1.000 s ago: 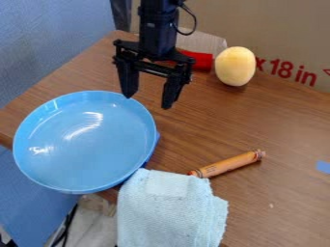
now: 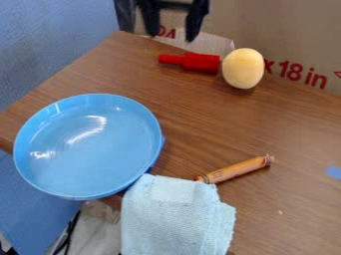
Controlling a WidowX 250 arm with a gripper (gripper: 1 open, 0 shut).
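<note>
My black gripper (image 2: 164,20) is high at the top edge of the camera view, blurred and partly out of frame, so whether it is open or shut is unclear. Below it a red object (image 2: 190,62), possibly a rolling pin, lies on the wooden table (image 2: 253,129). A pale yellow egg-shaped object (image 2: 242,68) stands to its right. A blue plate (image 2: 88,144) fills the left front. A wooden rolling pin (image 2: 236,169) lies right of the plate, and a light blue folded cloth (image 2: 177,221) lies at the bottom.
A cardboard panel with red lettering (image 2: 293,72) runs behind the table. The middle and right of the table are clear. Dark cables and pale material show at the lower left, off the table.
My gripper has risen from above the middle of the table to the top edge of the view, uncovering the red object. The other things have not moved.
</note>
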